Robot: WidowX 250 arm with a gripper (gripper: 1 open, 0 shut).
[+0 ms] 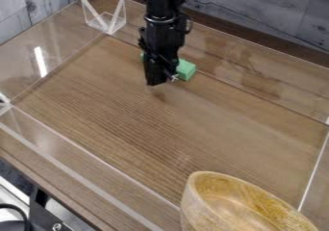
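Observation:
The black robot arm (164, 23) reaches down from the top of the camera view, with its gripper (160, 73) low over the wooden table (141, 139), near the middle of the upper half. A small green object (186, 68) is just behind and right of the gripper, partly hidden by it. The gripper is dark and small here, so I cannot tell whether it is open or shut, or whether it touches the green object.
A large yellow bowl (238, 201) fills the bottom right corner. A clear plastic piece stands at the left edge, and dark cables lie at the lower left. Most of the table's middle and right is bare.

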